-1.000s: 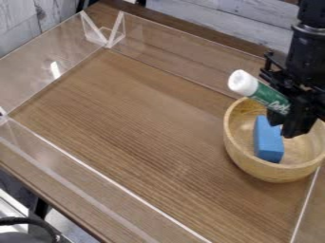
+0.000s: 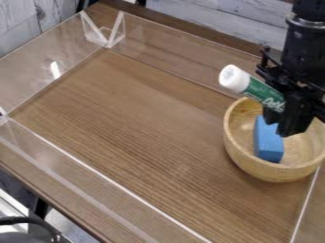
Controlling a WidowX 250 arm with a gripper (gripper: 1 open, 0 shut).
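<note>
My black gripper (image 2: pixel 287 109) is at the right, shut on a green cylinder (image 2: pixel 253 87) with a white end, held tilted above a wooden bowl (image 2: pixel 277 171). A blue block (image 2: pixel 268 140) lies inside the bowl, toward its left side. The bowl's back right part is partly hidden by the gripper.
The wooden table (image 2: pixel 127 142) is clear across its middle and left. Clear plastic walls edge the left, with a clear bracket (image 2: pixel 105 33) at the back left. Black cables lie at the bottom left corner.
My gripper has moved slightly left with the green cylinder in it. The bowl and blue block look unmoved.
</note>
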